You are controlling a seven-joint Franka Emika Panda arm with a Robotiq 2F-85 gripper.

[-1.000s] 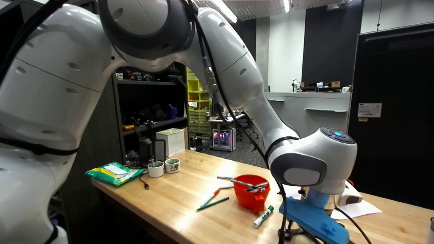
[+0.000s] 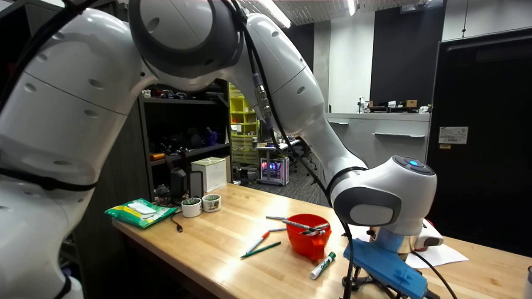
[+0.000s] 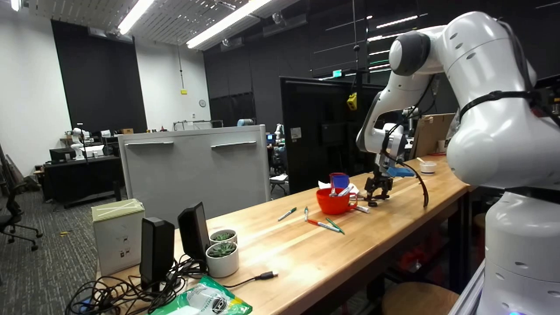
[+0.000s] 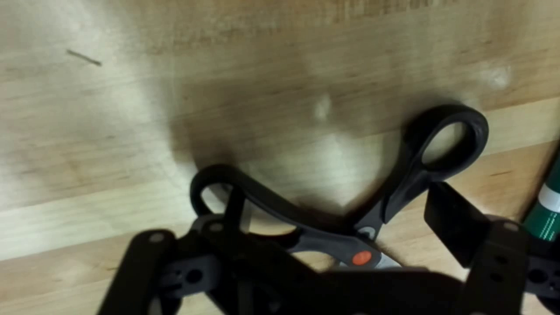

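Black-handled scissors (image 4: 362,231) lie spread on the wooden table, with an orange dot near the pivot. My gripper is open above them, one finger (image 4: 236,210) over the left handle loop and the other finger (image 4: 451,220) to the right of the pivot. Part of the scissors' blades is hidden beneath the gripper. Whether the fingers touch the scissors cannot be told. In exterior view 2 the gripper (image 3: 379,197) is low at the tabletop, right of a red mug (image 3: 334,202) holding several markers.
A green-capped marker (image 2: 323,265) lies between the red mug (image 2: 304,244) and the gripper. Pens, including a dark green one (image 2: 260,250), are scattered left of the mug. White paper (image 2: 444,256) lies behind the arm. Small potted plants (image 3: 222,258) and speakers (image 3: 157,246) stand at the far end.
The arm has shifted very slightly; the hand and its blue plate sit a touch differently in exterior view 1. The mug and markers have stayed in place.
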